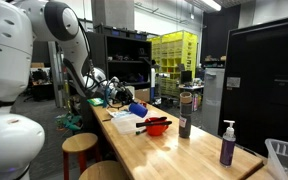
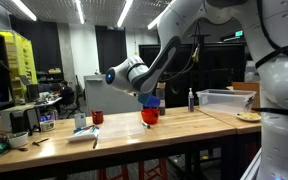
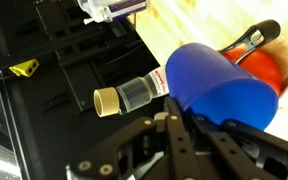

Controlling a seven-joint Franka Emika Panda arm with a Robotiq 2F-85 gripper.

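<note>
A blue cup (image 1: 138, 109) is tilted in my gripper (image 1: 130, 101), just above and beside the red bowl (image 1: 157, 127). In the second exterior view the cup (image 2: 150, 101) hangs directly over the bowl (image 2: 150, 117). Up close in the wrist view, my gripper is shut on the cup (image 3: 219, 85), which covers much of the red bowl (image 3: 264, 68). A black handle (image 3: 252, 40) sticks out beside the bowl. The inside of the cup and of the bowl cannot be seen.
A dark bottle (image 1: 185, 123) stands close to the bowl, and a purple pump bottle (image 1: 227, 146) farther along the wooden table (image 1: 169, 160). A clear bin (image 1: 286, 158) is at the right edge. Two stools (image 1: 80, 143) stand at the table's side.
</note>
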